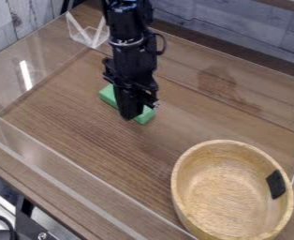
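The black gripper [131,94] comes down from the top of the camera view over a flat green object [143,114] on the wooden table [75,150]. Its lower end overlaps the middle of the green object, hiding part of it. Whether the fingers touch it or have anything between them is hard to tell; the fingertips are dark and unclear.
A large round beige bin [231,211] with a dark patch on its rim stands at the lower right. The table is mostly clear to the left and right of the arm. Clear plastic and cables lie along the left and top left edges.
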